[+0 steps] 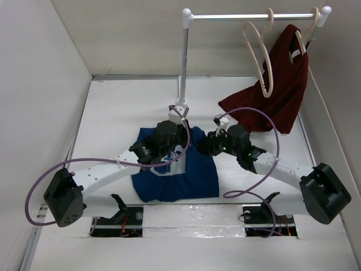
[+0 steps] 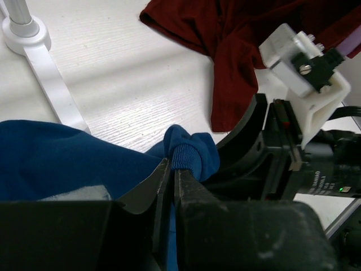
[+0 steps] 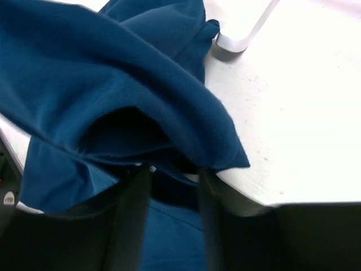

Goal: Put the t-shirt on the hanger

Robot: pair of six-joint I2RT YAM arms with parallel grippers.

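Observation:
The blue t-shirt (image 1: 200, 178) with a pale print lies spread on the white floor below the rack. My left gripper (image 1: 183, 132) is shut at its upper part; in the left wrist view a ribbed fold of blue cloth (image 2: 186, 152) rises from between its shut fingertips. My right gripper (image 1: 211, 144) is open at the shirt's right upper part, beside the left one; in the right wrist view its blurred fingers reach under a raised blue fold (image 3: 141, 73). An empty wooden hanger hangs on the rail.
A dark red garment (image 1: 282, 90) hangs on a hanger at the right, its lower part on the floor. The rack's upright and white foot (image 2: 53, 79) stand just behind the shirt. White walls bound the space on the sides and back.

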